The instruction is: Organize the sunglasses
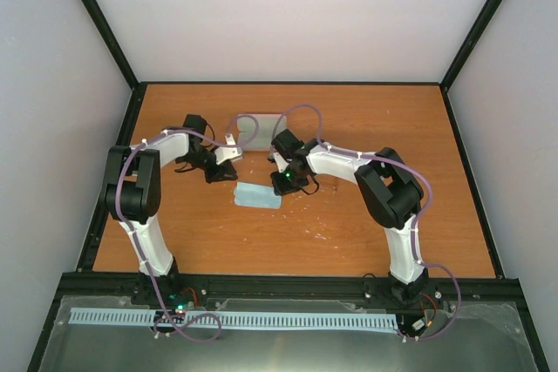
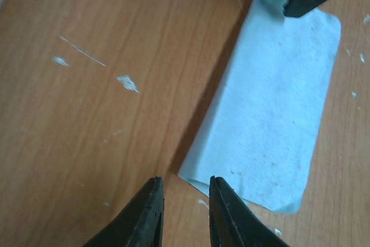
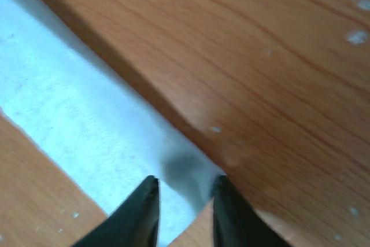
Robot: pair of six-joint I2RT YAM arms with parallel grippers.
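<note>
A light blue cloth lies folded on the wooden table, with a raised fold along one long side in the left wrist view. My left gripper is above the table just off the cloth's near end, its fingers part open and empty. My right gripper is low over the other end of the cloth, fingers apart, close to or touching the fabric; contact is unclear. I see no sunglasses clearly.
A grey mat lies behind the cloth, with a small dark item partly hidden by the right arm at its front edge. The table's front and right side are clear.
</note>
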